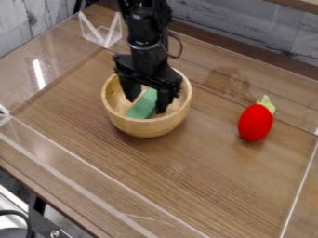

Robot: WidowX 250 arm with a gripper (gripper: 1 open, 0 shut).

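Observation:
My black gripper (149, 82) reaches down from the top over a pale yellow bowl (128, 119), its two fingers apart and low at the bowl's upper part. A green object (145, 108) lies inside the bowl between and just below the fingers, partly hidden by them.
A red object with a green top (255, 122) lies to the right on the wooden table (149, 186). The front of the table is clear. Some pale translucent pieces are at the left and upper-left edges.

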